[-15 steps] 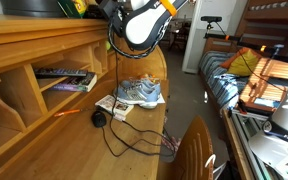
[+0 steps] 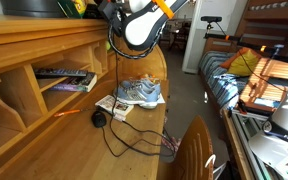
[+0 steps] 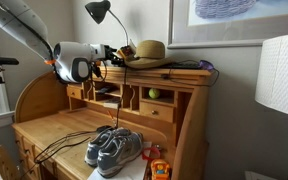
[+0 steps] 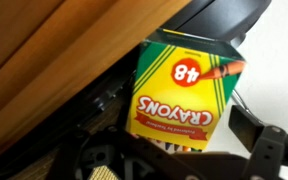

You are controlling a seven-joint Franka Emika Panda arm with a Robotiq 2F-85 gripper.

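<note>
A yellow and green crayon box (image 4: 181,88), marked 48, fills the middle of the wrist view. My gripper is open, its dark fingers (image 4: 269,150) standing apart on either side of the box's near end. Whether either finger touches the cardboard cannot be made out. In the second exterior view the gripper (image 3: 114,57) is up at the top of the desk hutch, just left of a tan hat (image 3: 156,53). Only part of the hand shows at the upper edge of the first exterior view.
A wooden edge (image 4: 59,55) and a black object run close beside the box. Below, the desk (image 2: 129,160) holds grey sneakers (image 2: 139,92), a black mouse-like object (image 2: 98,118), cables and an orange pen (image 2: 67,113). A lamp (image 3: 98,12) rises behind the arm.
</note>
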